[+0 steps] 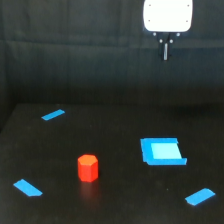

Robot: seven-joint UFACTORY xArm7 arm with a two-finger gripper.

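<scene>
A red block with a six-sided outline (88, 168) stands upright on the dark table, left of centre towards the front. To the right lies a pale square (166, 151) bordered with blue tape (149, 159); nothing rests on it. High at the top right, in front of the dark backdrop, hangs my gripper (165, 55) below a white arm part (168, 15). It is well above the table and far from the block. The fingers are small and dark, so whether they are parted does not show.
Blue tape strips mark the table at the back left (53, 115), front left (27, 188) and front right (200, 197). A dark curtain (70, 60) closes off the back. Between the block and the taped square the tabletop is clear.
</scene>
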